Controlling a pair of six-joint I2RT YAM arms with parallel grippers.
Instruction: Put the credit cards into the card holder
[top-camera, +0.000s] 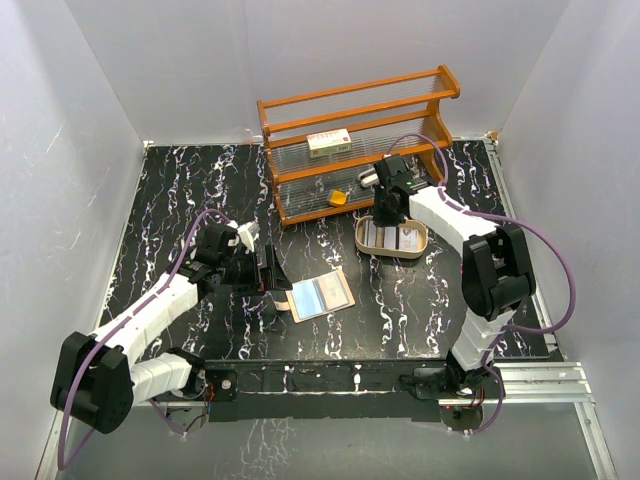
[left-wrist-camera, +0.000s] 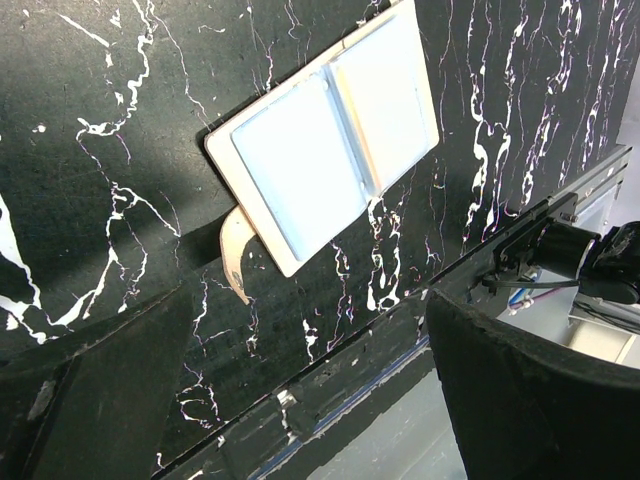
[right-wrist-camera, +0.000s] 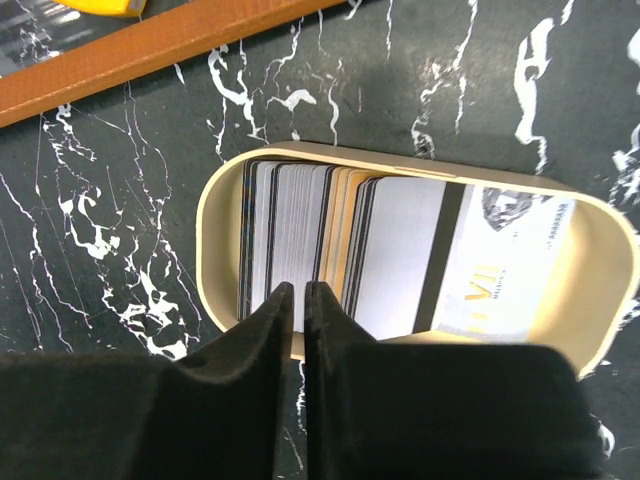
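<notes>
A cream oval tray (top-camera: 418, 240) holds several cards (right-wrist-camera: 290, 230) packed on its left and a white printed card (right-wrist-camera: 500, 260) at its right. My right gripper is over the tray, fingertips close together at the cards' lower edge; whether anything is between them is unclear. The flat card holder (left-wrist-camera: 300, 170), with pale blue and cream panels, lies on the table in front of my left gripper (top-camera: 272, 270), which stands open with nothing between its fingers.
A wooden rack (top-camera: 350, 85) stands at the back with a white box (top-camera: 329, 142) and a yellow item (top-camera: 338, 198). The black marble table is clear at the left back and around the holder.
</notes>
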